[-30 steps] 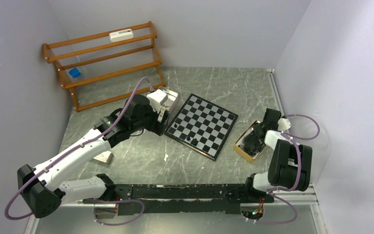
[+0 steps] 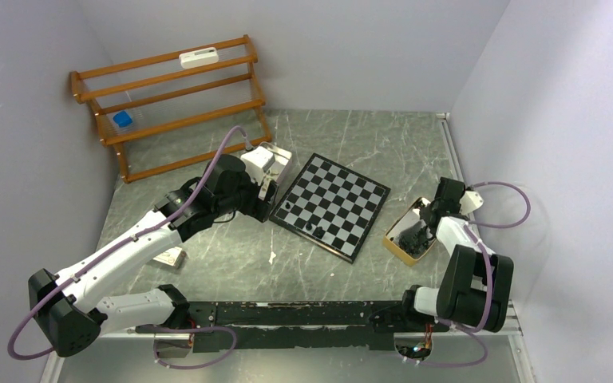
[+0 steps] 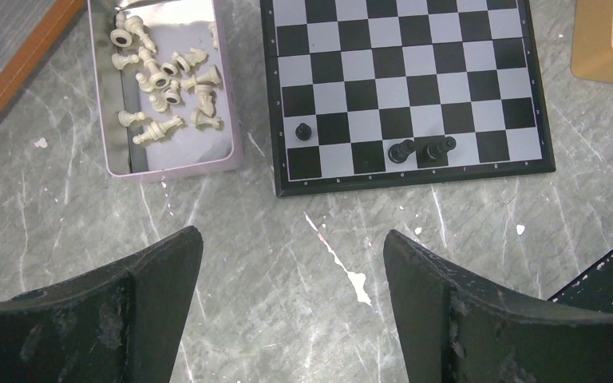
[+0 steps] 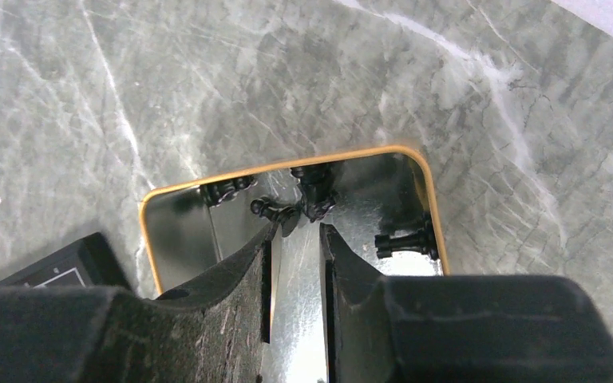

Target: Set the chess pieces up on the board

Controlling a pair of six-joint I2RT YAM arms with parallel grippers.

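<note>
The chessboard (image 2: 335,203) lies mid-table, bearing three black pieces near its front edge: a small one (image 3: 303,132) and two taller ones, one (image 3: 401,151) beside the other (image 3: 440,148). My left gripper hangs over bare table in front of the board, open and empty. At the right, my right gripper is over the yellow-rimmed box (image 4: 439,231), its fingers parted by a narrow gap. Just beyond the fingertips lie a black piece (image 4: 275,211) and a bigger one (image 4: 315,190); neither is visibly gripped. Another black piece (image 4: 407,242) rests by the box's right wall.
White pieces (image 3: 160,129) lie in a pale tray (image 3: 227,155) left of the board. A wooden rack (image 2: 183,116) stands at the back left, and a small box (image 2: 170,257) sits by the left arm. The table in front of the board is clear.
My right arm has shifted slightly to the right and toward the front over the box. The left arm and the board's pieces look unmoved.
</note>
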